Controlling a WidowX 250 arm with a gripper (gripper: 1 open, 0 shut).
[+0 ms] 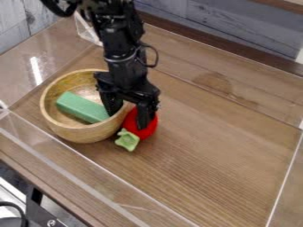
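Note:
My black gripper [127, 100] hangs from the top of the view and sits low over the right rim of a wooden bowl [62, 121], with its fingers open around or just above a red object [140, 126] that has a green leafy top [128, 141], like a strawberry. The red object lies on the table against the outside of the bowl's right side, partly hidden by the gripper. Inside the bowl lies a green block [80, 107]. Whether the fingertips touch the red object I cannot tell.
The wooden table [219, 142] is clear to the right and behind. A white wall stands at the back, and the table's left edge with dark cables shows at the lower left.

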